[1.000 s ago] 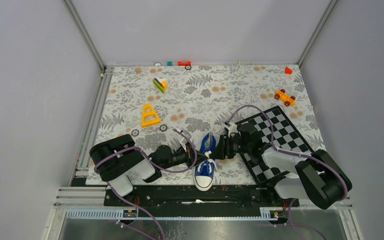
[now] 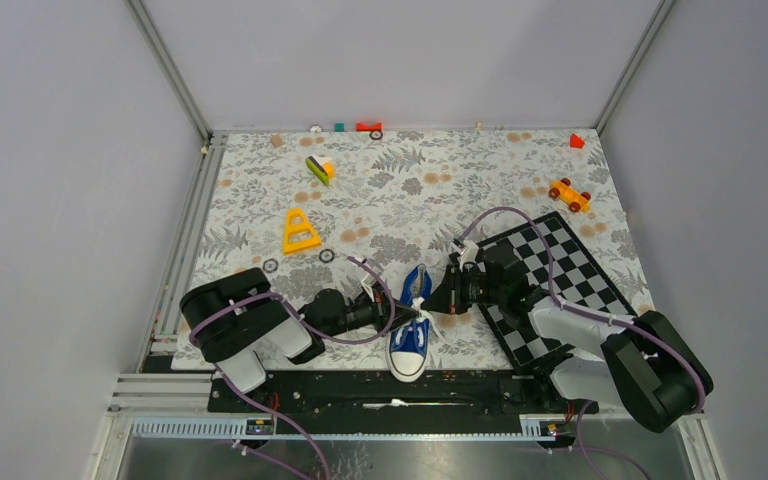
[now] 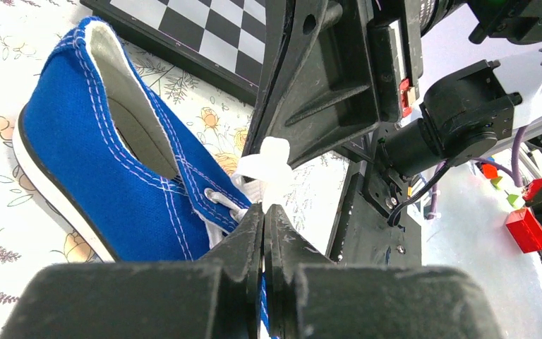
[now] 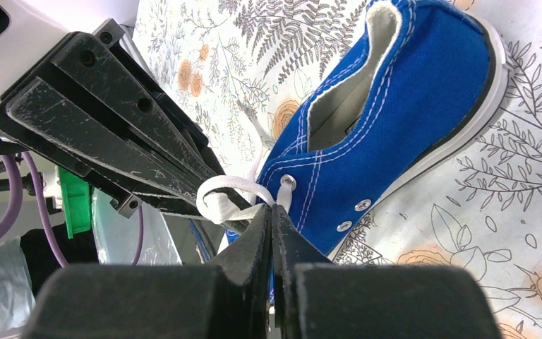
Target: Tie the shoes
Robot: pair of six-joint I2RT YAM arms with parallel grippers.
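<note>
A blue canvas shoe with a white toe cap stands upright at the front middle of the table, toe toward the front edge. Over its laces, my left gripper and right gripper meet from opposite sides. In the left wrist view, a white lace rises in a loop from the tips of the left fingers, which are shut on it. The right fingers are shut, touching or just behind the lace loop; no clear grip on it shows. The knot area is mostly hidden by the grippers.
A checkered board lies under the right arm. Yellow triangle, black rings and a toy car lie farther off. The table behind the shoe is clear.
A second ago the right gripper was lower at the shoe's right side; now its tips are slightly higher and further back. The left arm and shoe have hardly moved.
</note>
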